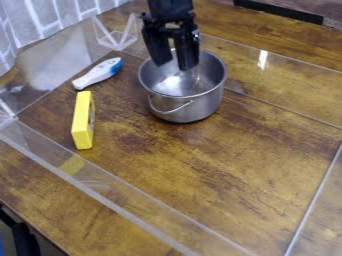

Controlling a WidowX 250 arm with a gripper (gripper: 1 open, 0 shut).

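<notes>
My black gripper (173, 54) reaches down from the top centre over a steel pot (194, 104), its fingers open at or just inside the pot's rim; I cannot tell whether they touch it. Nothing shows between them. The pot stands upright on the wooden table (234, 180), its wire handle hanging across the front.
A yellow block (83, 120) lies left of the pot, and a white-and-blue object (98, 73) lies at the upper left. Clear plastic panels run along the left side. The table is clear to the right and in front.
</notes>
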